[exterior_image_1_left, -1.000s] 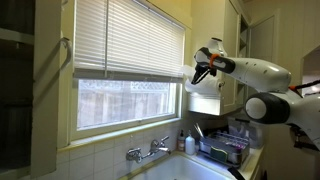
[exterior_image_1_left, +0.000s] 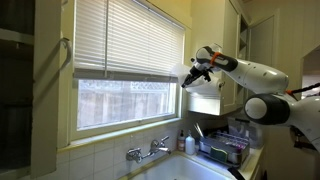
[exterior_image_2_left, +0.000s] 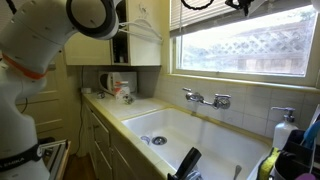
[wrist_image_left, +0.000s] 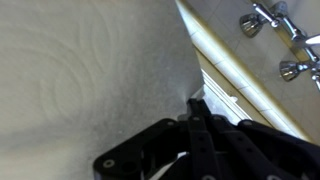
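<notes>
A thin white sheet (wrist_image_left: 90, 70), like paper towel, fills the left of the wrist view. Its edge runs down to the fingertips of my gripper, which is shut and appears to have the sheet's edge pinched; the grip itself is hard to make out. In exterior view 1, my gripper (exterior_image_1_left: 185, 84) hangs high by the window's right side. White material (exterior_image_1_left: 181, 71) shows beside it, and more white material (exterior_image_1_left: 205, 88) hangs below the arm by the cabinet.
Below is a white sink (exterior_image_2_left: 200, 140) with a wall faucet (exterior_image_2_left: 208, 99). Window blinds (exterior_image_1_left: 125, 40) are close on the left, and a wall cabinet (exterior_image_1_left: 232, 60) is at the right. A dish rack (exterior_image_1_left: 225, 148) and a soap bottle (exterior_image_2_left: 284, 128) stand by the sink.
My gripper has shifted slightly left and down, toward the window. The white material beside it has spread left as well.
</notes>
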